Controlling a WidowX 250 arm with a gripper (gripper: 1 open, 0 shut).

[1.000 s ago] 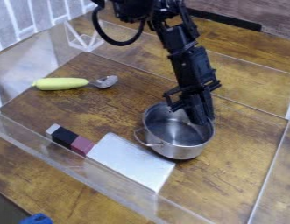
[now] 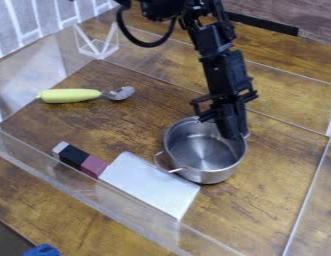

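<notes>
My black gripper (image 2: 232, 128) reaches down to the back-right rim of a steel pot (image 2: 195, 158), its fingers at that rim and partly over the opening. It looks shut; whether anything thin sits between the fingers is too small to tell. The pot stands upright on the wooden table (image 2: 74, 205), a wire handle at its left side.
A cleaver with a silver rectangular blade and a dark and pink handle lies in front of the pot. A metal spoon (image 2: 120, 94) with a yellow-green handle lies at back left. A blue item (image 2: 41, 250) sits at the front-left corner.
My gripper has shifted slightly to the right.
</notes>
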